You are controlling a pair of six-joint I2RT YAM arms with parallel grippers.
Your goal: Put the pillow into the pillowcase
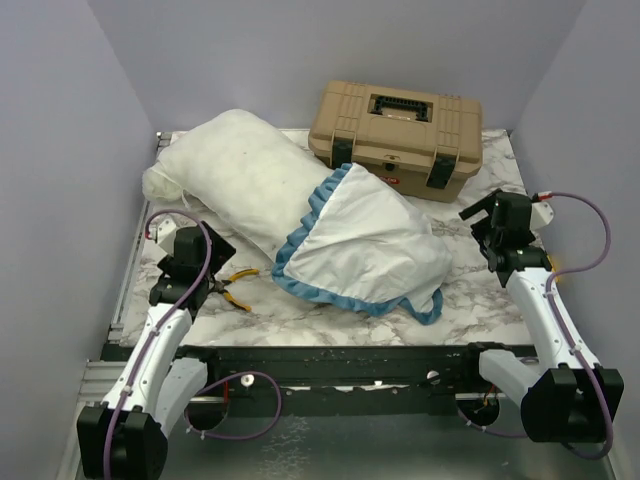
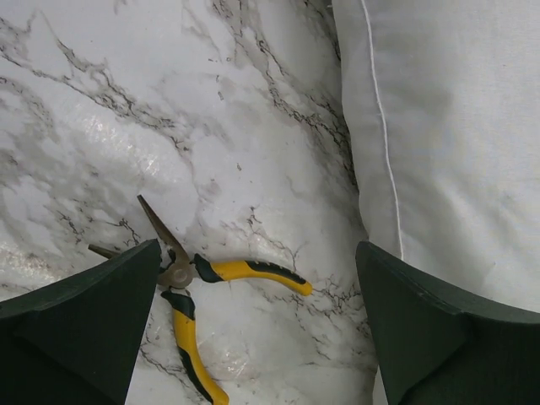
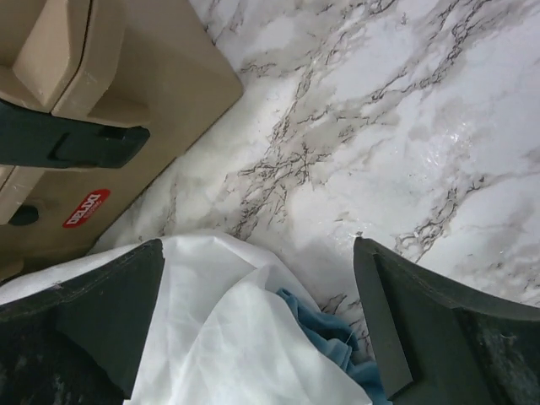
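A plump white pillow (image 1: 230, 175) lies diagonally across the marble table, its lower right part meeting or lying under the white pillowcase (image 1: 365, 245) with blue ruffled trim; how far they overlap is hidden. My left gripper is open above the table just left of the pillow, whose seamed edge shows at the right of the left wrist view. My right gripper is open beside the pillowcase's right end, over its folded cloth and blue trim, holding nothing.
A tan toolbox (image 1: 395, 140) stands at the back right. Yellow-handled pliers (image 2: 253, 272) lie open under my left gripper. Bare marble (image 1: 485, 310) shows at the front right. Grey walls bound the sides and back.
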